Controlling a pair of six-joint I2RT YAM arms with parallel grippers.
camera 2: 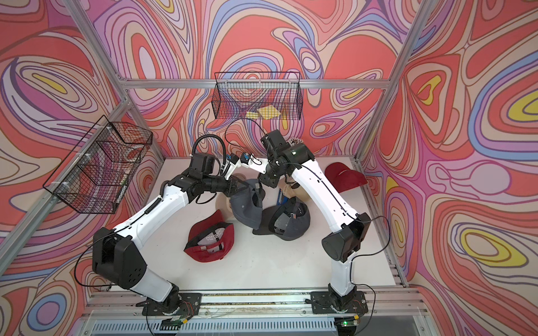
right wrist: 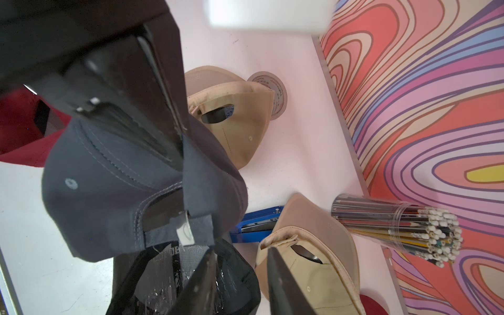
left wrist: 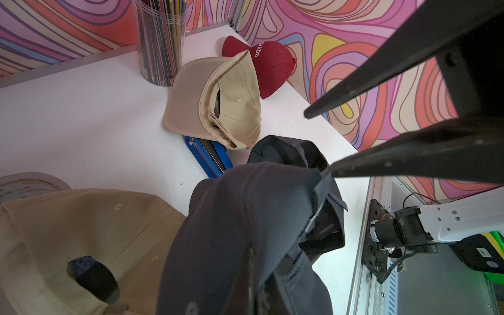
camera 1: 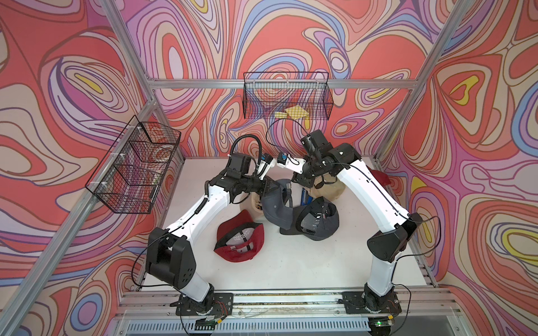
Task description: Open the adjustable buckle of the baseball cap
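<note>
A dark grey baseball cap [camera 1: 275, 208] hangs above the table, its fabric pinched in my shut left gripper [camera 1: 268, 186]. The right wrist view shows the cap's rear opening, with a strap [right wrist: 160, 234], a metal buckle [right wrist: 184, 231] and a short strap end [right wrist: 203, 229] sticking out beyond it. Whether the buckle's clasp is open cannot be told. My right gripper stands open beside that strap end, nothing between its fingers. In the left wrist view, the tip of its lower finger [left wrist: 399, 153] appears close to the strap end or touching it.
Below lies another dark cap [camera 1: 319, 219], with a red cap [camera 1: 239, 240] to the left. Tan caps [right wrist: 309, 262] [right wrist: 231, 120], a blue object [right wrist: 257, 223] and a clear tub of pencils [right wrist: 393, 225] occupy the back. The table's front [camera 1: 302, 266] is bare.
</note>
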